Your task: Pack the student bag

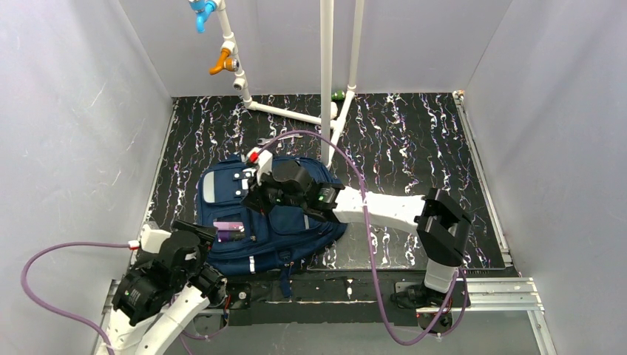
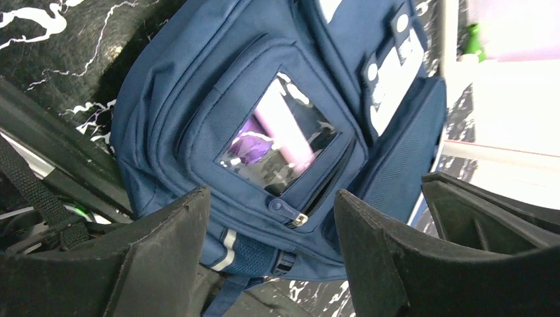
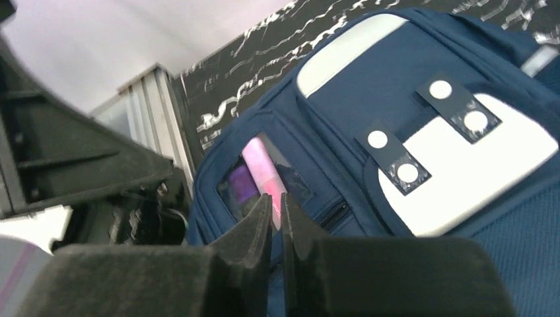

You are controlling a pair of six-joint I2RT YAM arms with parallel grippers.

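The navy student bag [image 1: 288,240] lies on its back on the dark marbled table. Through the clear window of its front pocket show a pink item [image 2: 284,125] and a purple one [image 2: 251,144]. My left gripper stands open at the pocket's lower end, its fingers apart and empty. In the top view, my right gripper [image 1: 255,196] is over the upper part of the bag. Its fingertips [image 3: 261,218] have only a narrow gap between them and nothing shows there. The white flap [image 3: 470,173] with dark snap tabs lies beyond them.
A wrench [image 1: 275,139] lies behind the bag. White pipes [image 1: 292,114] with an orange valve [image 1: 224,62] run along the back, one post rising just behind the bag. Bare table [image 1: 414,155] lies to the right.
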